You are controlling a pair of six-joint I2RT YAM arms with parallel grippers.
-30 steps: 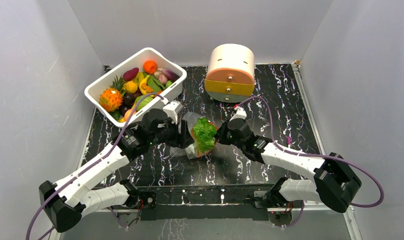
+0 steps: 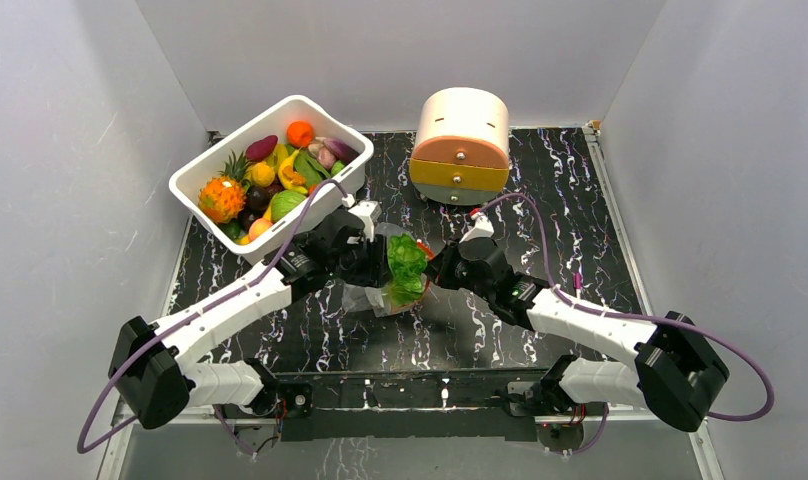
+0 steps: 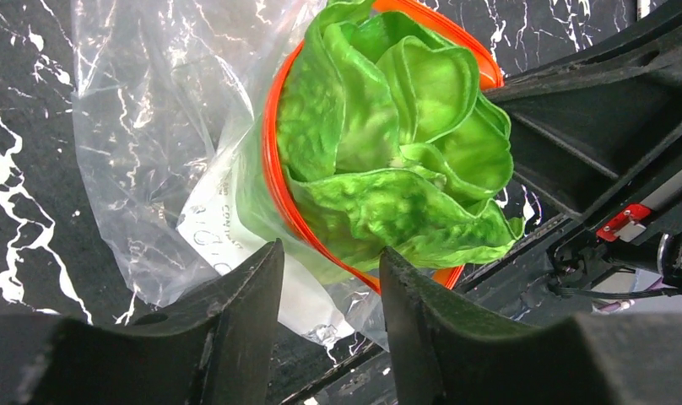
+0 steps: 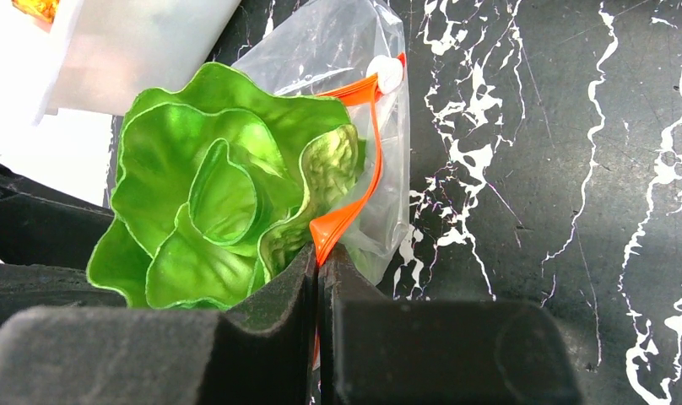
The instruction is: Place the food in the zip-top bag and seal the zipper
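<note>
Green leafy lettuce [image 3: 388,126] sits in the mouth of a clear bag [image 3: 160,143] with an orange zipper rim [image 3: 274,160]; its leaves stick out above the rim. In the right wrist view my right gripper is shut on the orange rim edge beside the lettuce [image 4: 219,186]. A white zipper slider [image 4: 387,74] shows at the rim's far end. My left gripper is open, its fingers [image 3: 257,295] apart, just at the near side of the rim. From above, the left gripper [image 2: 382,272] hides part of the bag.
A white bin [image 2: 205,185] full of play fruit and vegetables stands at the back left. A bread-box-shaped container [image 2: 462,140] with a yellow drawer is at the back. The marbled table [image 2: 550,240] is clear to the right except for a pink-and-white marker.
My left arm has moved right and inward, bringing its gripper up to the lettuce and bag. My right arm has barely shifted, and its gripper stays at the rim.
</note>
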